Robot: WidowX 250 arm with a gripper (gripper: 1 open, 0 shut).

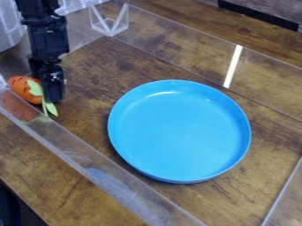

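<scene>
At the left, a black gripper [48, 81] points down over an orange carrot-like object with pale green leaves [26, 88], which lies against the clear wall of the enclosure. The gripper's lower end overlaps the object in this view, and its fingers are hard to make out against it; whether they touch it cannot be told. A large round blue plate [178, 131] lies on the wooden floor to the right, apart from both.
Clear low walls [106, 177] border the wooden work area, with a bright white strip [232, 66] at the upper right. The floor between the gripper and the plate is bare.
</scene>
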